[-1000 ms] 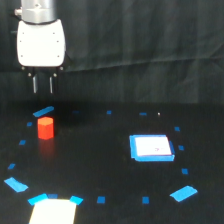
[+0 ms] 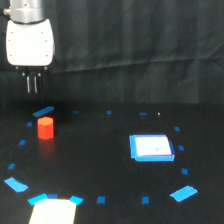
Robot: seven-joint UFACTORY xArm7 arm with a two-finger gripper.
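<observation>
My gripper (image 2: 32, 84), under a white hand, hangs high at the left of the camera view. Its two thin fingers stand close together, and nothing shows between them. Below it and slightly to the right, a small red block (image 2: 45, 128) sits on the dark table, apart from the fingers. A white rectangle with a blue border (image 2: 153, 146) lies right of centre. At the bottom left is a bright cream-white square (image 2: 52, 212), partly cut off by the frame.
Blue tape strips lie at the left (image 2: 15, 185) and at the right (image 2: 184, 193), with several small blue marks around the table. Between the red block and the blue-bordered rectangle, the dark surface is clear. A black curtain (image 2: 140, 50) hangs behind.
The white hand has shifted a little to the left. Its fingers, wide apart a second ago, have drawn close together. The red block and the rectangle have stayed put.
</observation>
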